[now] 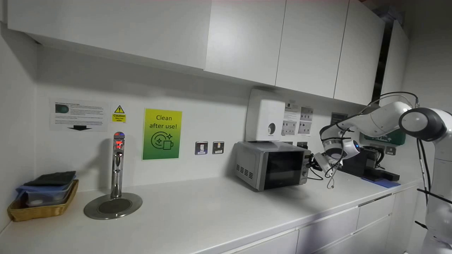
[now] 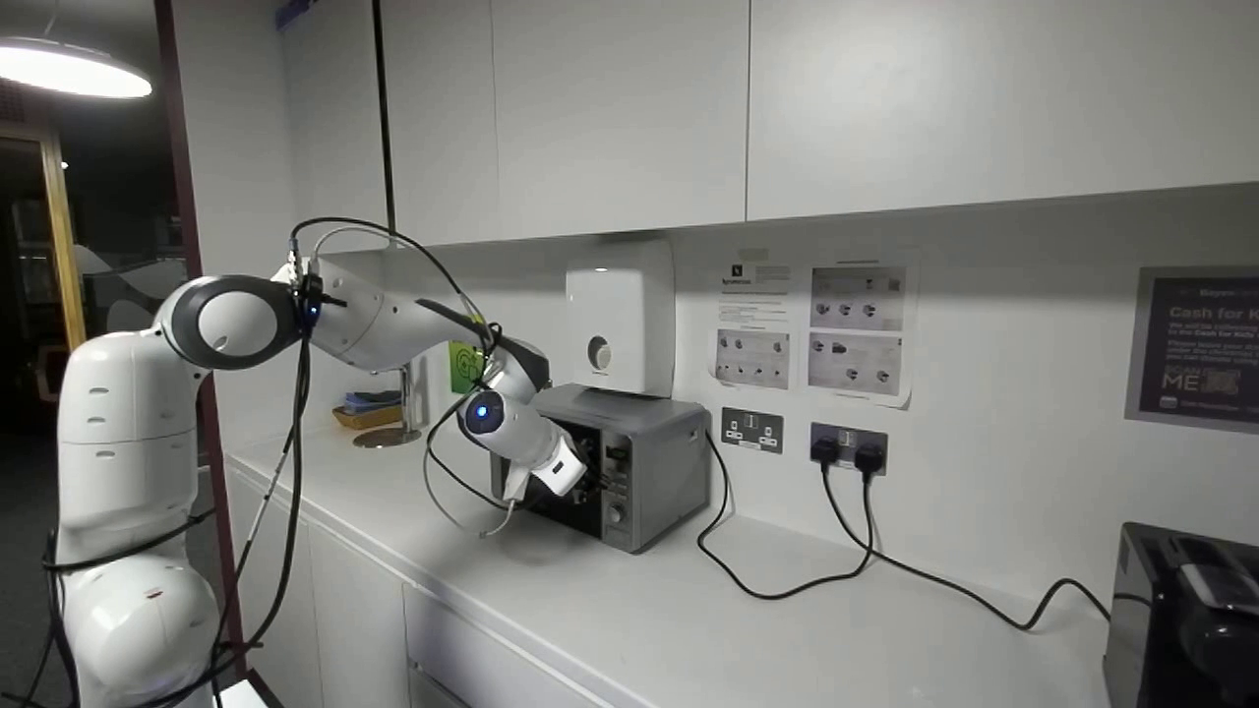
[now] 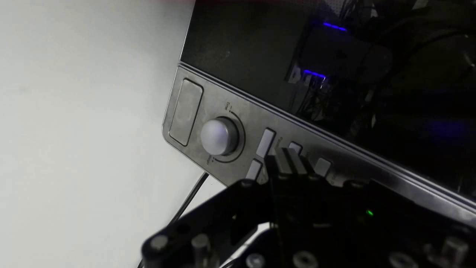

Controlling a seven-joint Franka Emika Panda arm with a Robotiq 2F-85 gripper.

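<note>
A silver microwave [image 1: 271, 165] with a dark glass door stands on the counter, its door closed. In the wrist view its control panel [image 3: 209, 96] fills the middle, with a round knob [image 3: 218, 136], a long blank button at the left end and several small pale buttons [image 3: 266, 142]. My gripper is shut, its two fingertips side by side with nothing visible between them. The tips are at the small buttons, beside the knob; whether they touch the panel I cannot tell. In exterior view 2 the hand [image 2: 555, 462] hides part of the microwave's front.
A white dispenser [image 2: 620, 313] hangs above the microwave. Black cables [image 2: 755, 590] run over the counter to the wall sockets [image 2: 847, 449]. A dark machine [image 2: 1186, 614] stands further right. On the far left are a tap [image 1: 117, 169] and a basket [image 1: 42, 210]; the counter between is clear.
</note>
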